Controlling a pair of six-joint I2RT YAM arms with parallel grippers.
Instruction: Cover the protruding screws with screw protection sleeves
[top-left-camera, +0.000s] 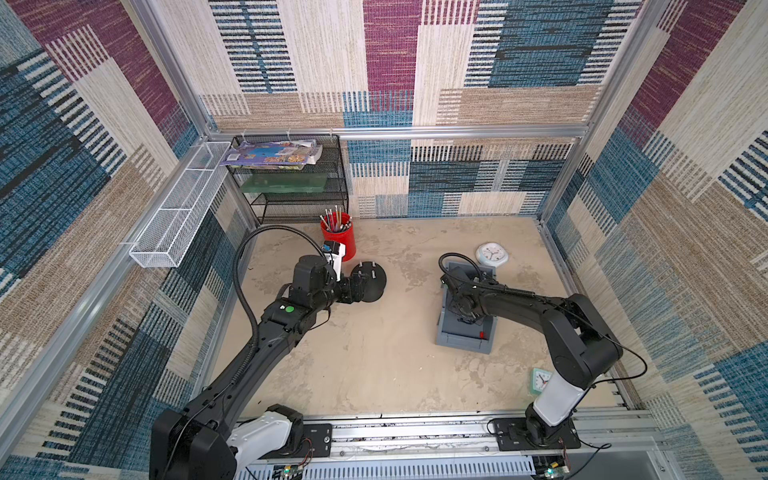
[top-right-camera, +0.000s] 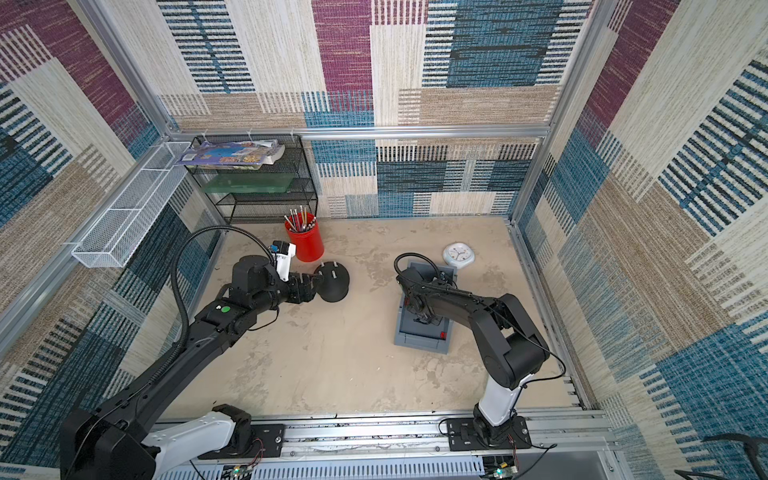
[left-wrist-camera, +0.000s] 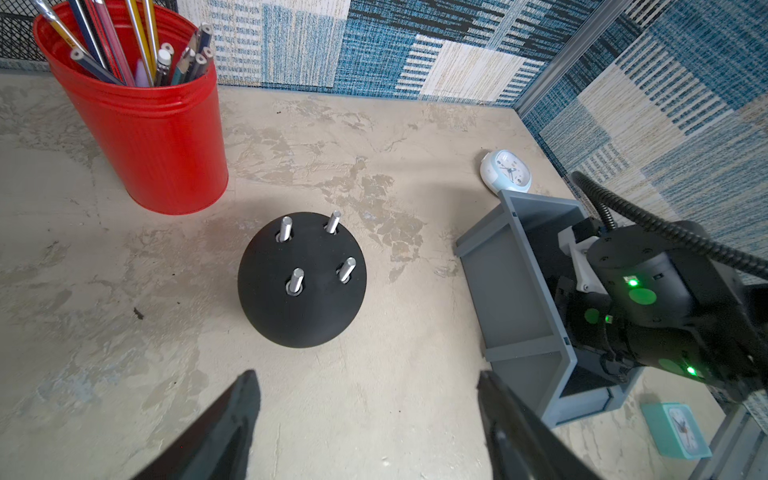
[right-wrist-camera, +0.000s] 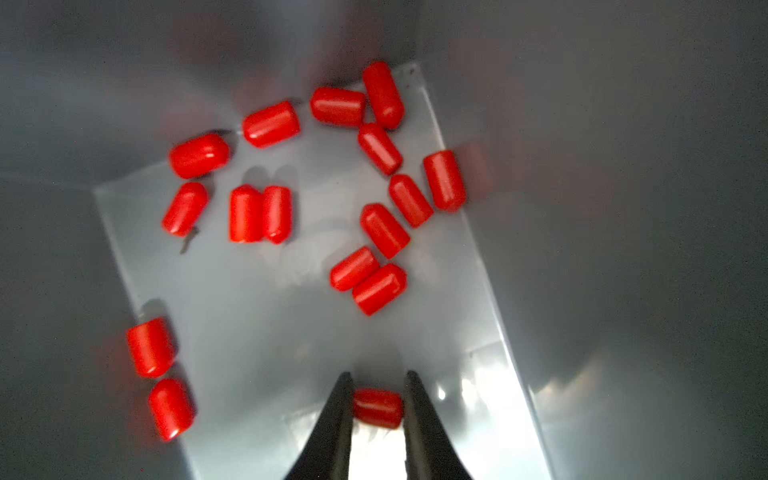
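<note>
On the table stands a black dome (left-wrist-camera: 308, 316) with several bare metal screws (left-wrist-camera: 295, 281) sticking up from its top. My left gripper is open beside it, its fingers wide apart and empty. The right gripper reaches down into the grey bin (left-wrist-camera: 512, 296). One red sleeve (right-wrist-camera: 378, 409) lies sideways between its fingertips and fills nearly the whole gap; whether they grip it cannot be told. Several more red sleeves (right-wrist-camera: 384, 230) lie scattered over the bin's floor, some against its walls. In both top views the right arm hides much of the bin.
A red cup (left-wrist-camera: 152, 128) of pencils stands behind the dome. White clock (top-left-camera: 492, 254) sits behind the bin, and a green clock (top-left-camera: 541, 380) near the right arm's base. Between dome and bin the tabletop (top-left-camera: 400, 336) is clear.
</note>
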